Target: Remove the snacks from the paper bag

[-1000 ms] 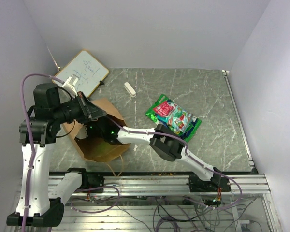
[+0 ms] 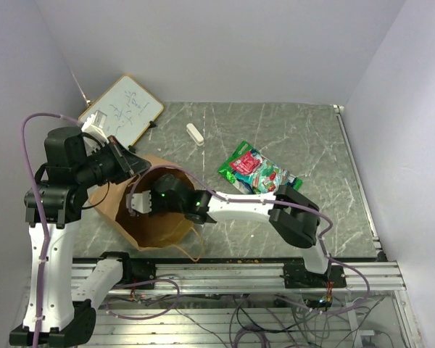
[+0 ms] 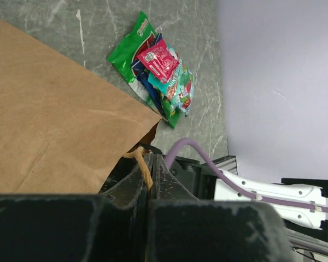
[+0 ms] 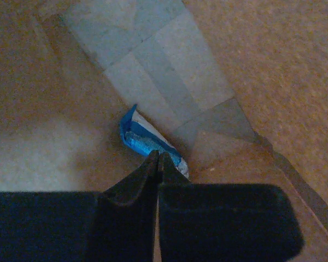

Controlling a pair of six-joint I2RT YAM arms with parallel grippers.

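The brown paper bag (image 2: 167, 232) lies open on its side at left. My left gripper (image 2: 134, 165) is over its upper edge, shut on the bag's twisted paper handle (image 3: 143, 166). My right gripper is inside the bag, shut; a blue-and-white snack packet (image 4: 145, 139) lies just beyond its tips, partly hidden by them. In the top view the bag and right arm hide this packet. A pile of snack packets (image 2: 259, 172), green, red and blue, lies on the table outside the bag, to its right.
A small whiteboard (image 2: 122, 109) leans at back left, with a white eraser (image 2: 195, 134) near it. Grey walls bound the table (image 2: 312, 145); its back right is clear. Cables and a metal rail run along the front.
The right arm has shifted right and toward the front, and the bag's front part has moved with it. The left arm has moved slightly to the left. The snack pile is unchanged.
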